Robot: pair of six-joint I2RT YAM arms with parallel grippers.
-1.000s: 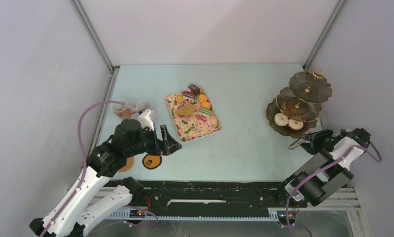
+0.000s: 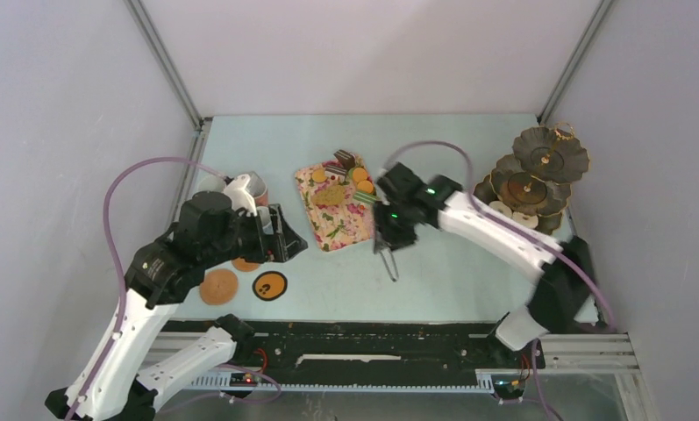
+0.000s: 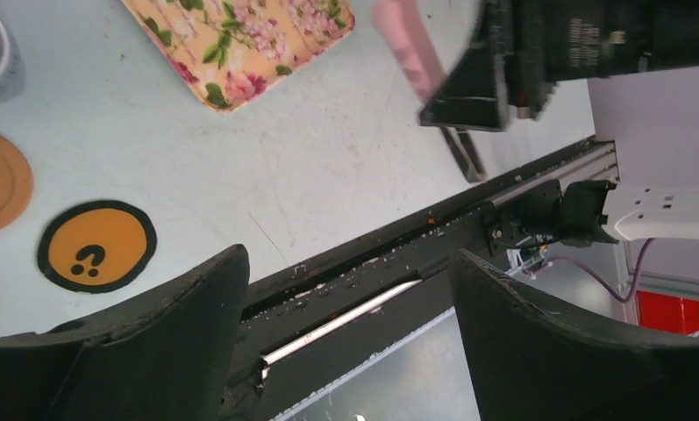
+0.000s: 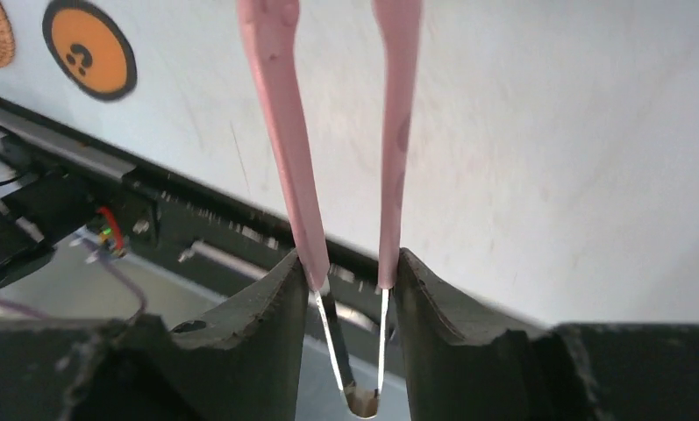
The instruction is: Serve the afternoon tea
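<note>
Pink-and-metal tongs (image 4: 295,175) sit between the fingers of my right gripper; their two pink arms stand apart, and the metal bend shows at the bottom of that view. From above, the right gripper (image 2: 386,230) is beside the lower right of the floral tray (image 2: 332,230), which carries several small cakes and biscuits. My left gripper (image 2: 281,237) hovers left of the tray, its fingers (image 3: 179,324) wide apart around nothing. White cups (image 2: 256,187) are partly hidden behind the left arm. A dark tiered stand (image 2: 547,158) with pale doughnuts (image 2: 523,220) is at far right.
A brown coaster (image 2: 218,287) and a black-rimmed orange coaster (image 2: 269,285) lie at the front left. The table's back and right middle are clear. My two grippers are fairly close together near the tray.
My right arm has swung left from beside the stand to the tray, carrying the tongs. The left arm has shifted slightly left.
</note>
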